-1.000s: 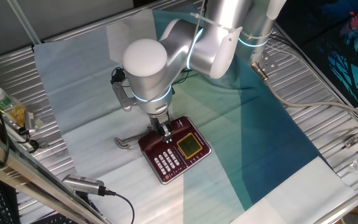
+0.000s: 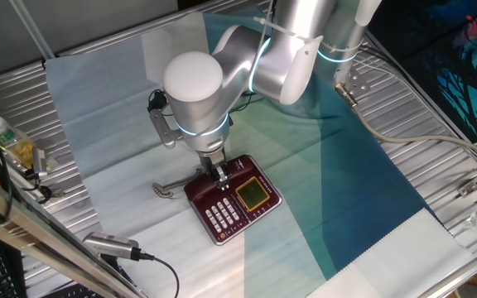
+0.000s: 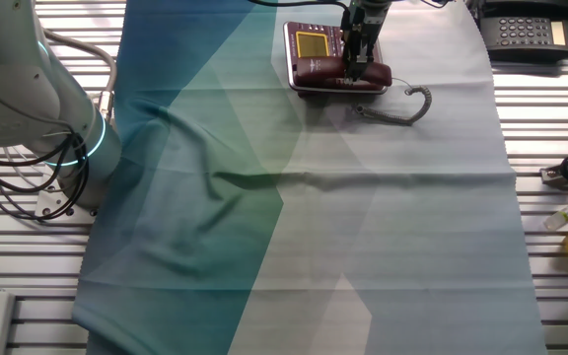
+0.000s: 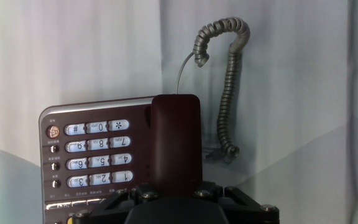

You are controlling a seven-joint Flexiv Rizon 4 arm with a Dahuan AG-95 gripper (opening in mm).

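Observation:
A dark red desk phone (image 2: pixel 234 199) with white keys and a yellow-framed display lies on the cloth. Its handset (image 4: pixel 176 134) rests in place along one side of the phone's body. My gripper (image 3: pixel 356 75) points down at the handset, its fingers reaching to about the middle of it. From the handset's end runs a coiled grey cord (image 4: pixel 229 87), lying loose on the cloth. In the wrist view the gripper's linkages spread to both sides of the handset, but the fingertips are hidden. Whether they press on it cannot be seen.
A black phone (image 3: pixel 531 35) sits off the cloth at the far right of exterior view 2. Near the phone in exterior view 1 lies a silver cylindrical device (image 2: pixel 111 245) with a black cable. Much of the cloth (image 3: pixel 363 217) is clear, with some wrinkles.

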